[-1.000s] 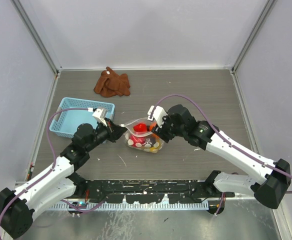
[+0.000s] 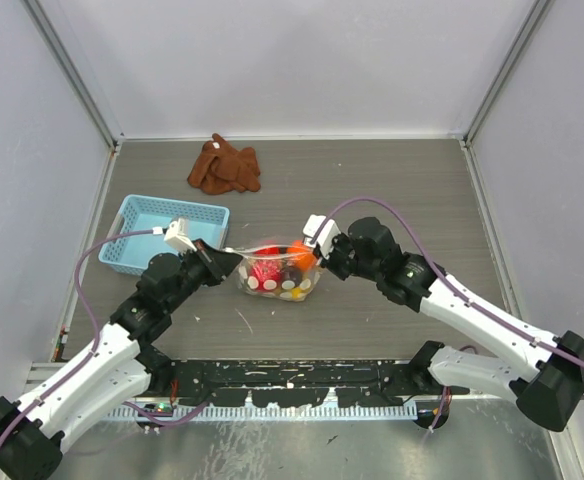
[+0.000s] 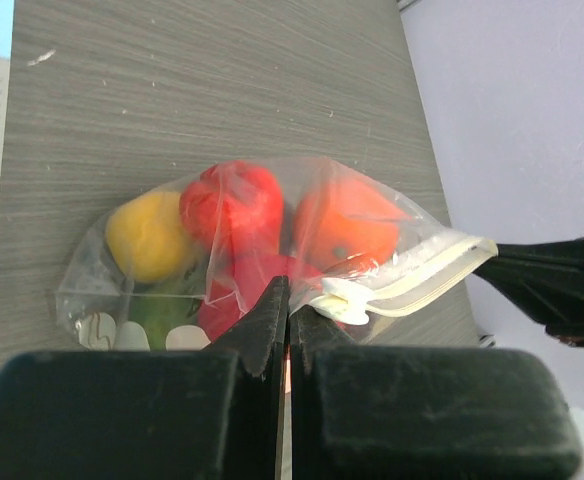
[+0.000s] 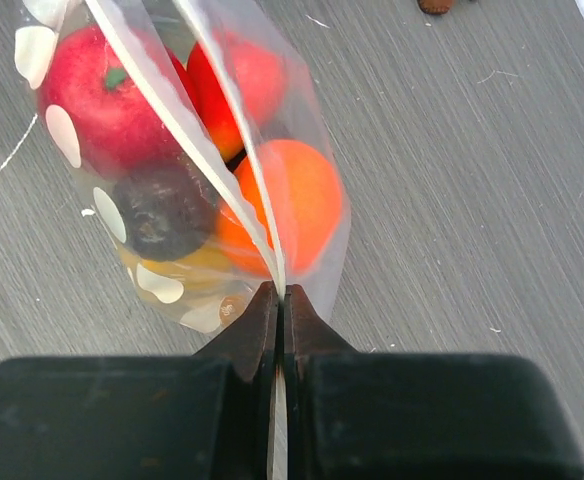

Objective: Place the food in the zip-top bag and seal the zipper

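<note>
A clear zip top bag with white dots stands on the table between my two arms, its top drawn into a long narrow mouth. Inside are toy foods: a red fruit, an orange one, a dark one and a yellow one. My left gripper is shut on the left end of the zipper, where the white strip bunches at its tips. At the opposite end, my right gripper is shut on the zipper's corner. Two zipper strips still run apart in the right wrist view.
An empty blue basket stands to the left, close behind my left arm. A brown cloth item lies at the back. The table's right side and middle back are clear.
The bag's mouth was wide and rounded; now it is stretched long and narrow. My right gripper moved to the right, while the left one shifted left.
</note>
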